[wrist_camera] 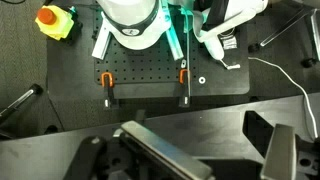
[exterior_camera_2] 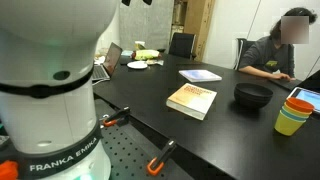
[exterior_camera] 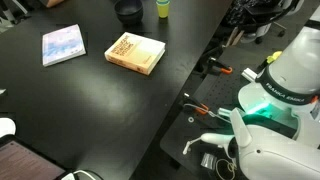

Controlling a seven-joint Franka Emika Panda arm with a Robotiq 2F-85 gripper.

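Note:
My gripper shows at the bottom of the wrist view, its dark fingers well apart and nothing visible between them. It faces the robot's own base and the bare table edge, away from the tabletop objects. An orange-and-cream book (exterior_camera: 135, 52) lies flat on the dark table, also seen as the near book (exterior_camera_2: 191, 99) in exterior view 2. Farther off lies a pale book (exterior_camera: 63, 45). A black bowl (exterior_camera_2: 261, 96) stands beside a stack of coloured cups (exterior_camera_2: 292, 116), yellow below and orange on top.
The robot's base (wrist_camera: 140, 22) sits on a perforated metal plate (wrist_camera: 155, 68) with clamps at the table edge. Cables run beside it. A person (exterior_camera_2: 275, 52) sits at the far side near a tablet (exterior_camera_2: 305, 97). Bare table (exterior_camera: 105, 105) lies in front of the books.

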